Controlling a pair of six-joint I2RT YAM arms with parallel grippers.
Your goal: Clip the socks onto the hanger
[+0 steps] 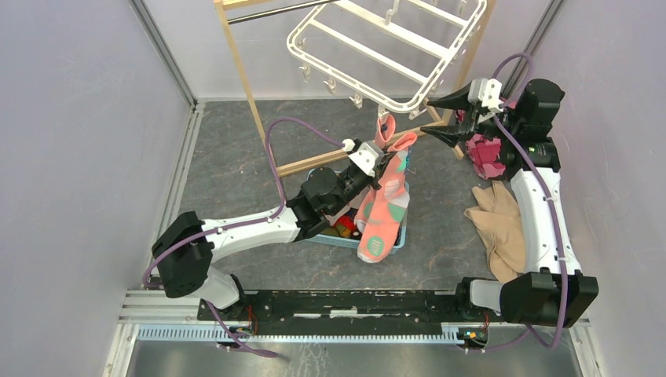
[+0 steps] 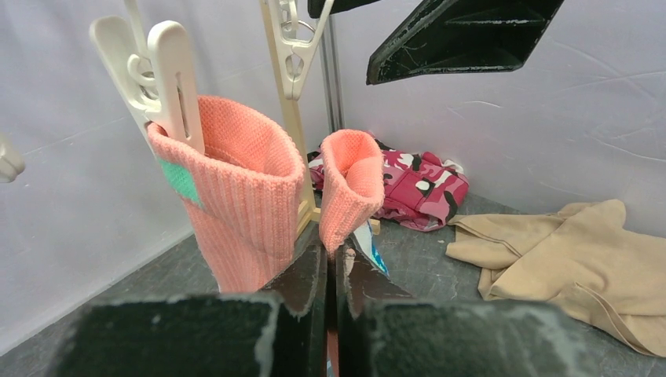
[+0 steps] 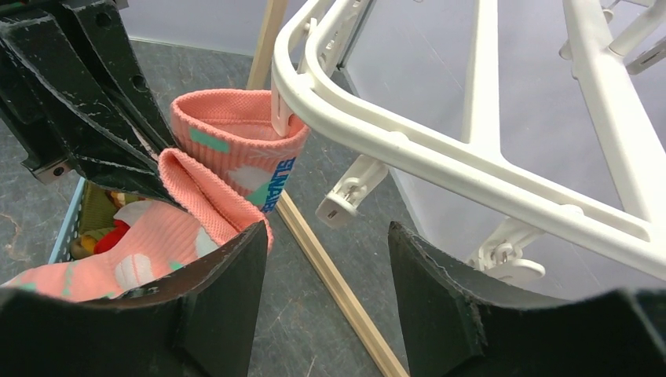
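Note:
One coral sock point(image 2: 236, 181) hangs by its cuff from a white clip point(image 2: 169, 86) on the hanger point(image 1: 377, 55). Beside it a second coral sock point(image 1: 385, 212) with green and white spots is pinched just below its cuff by my left gripper, its foot hanging down over the basket. In the right wrist view that sock's cuff point(image 3: 208, 196) stands up, folded nearly flat, below the hanger's corner. My right gripper is open and empty, its fingers point(image 3: 236, 290) under the hanger's edge, with an unoccupied clip point(image 3: 353, 191) just beyond the gap between them.
A blue basket point(image 1: 338, 241) holding colourful items stands on the floor under the left gripper. The wooden frame point(image 1: 243, 78) holds up the hanger. Tan cloth point(image 1: 499, 228) and pink camouflage cloth point(image 1: 485, 157) lie at the right.

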